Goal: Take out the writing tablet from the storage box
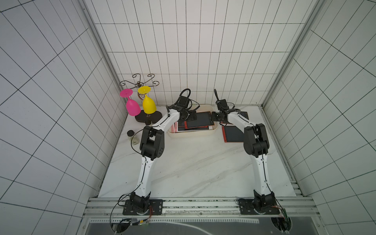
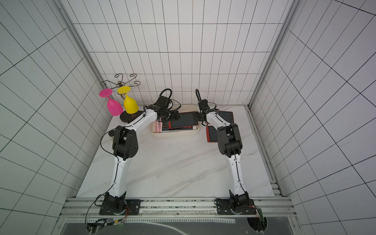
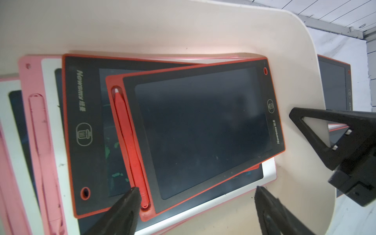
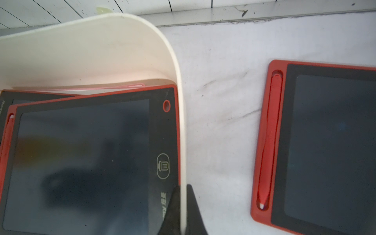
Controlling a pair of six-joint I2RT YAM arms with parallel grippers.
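The cream storage box [image 3: 184,27] holds stacked writing tablets. On top lies a black tablet with red frame and stylus [image 3: 203,129], over another black one [image 3: 84,168] and pink-white ones [image 3: 43,137]. My left gripper is open above the stack, its fingertips either side of the top tablet's near part, holding nothing visible. My right gripper is shut on the box's right wall, whose thin rim runs between its fingers, beside the top tablet's edge.
More tablets [image 1: 233,134] lie right of the box. A stand with pink [image 1: 133,106] and yellow [image 1: 149,104] glasses and a jar [image 1: 133,137] are at the left. The front of the table is clear.
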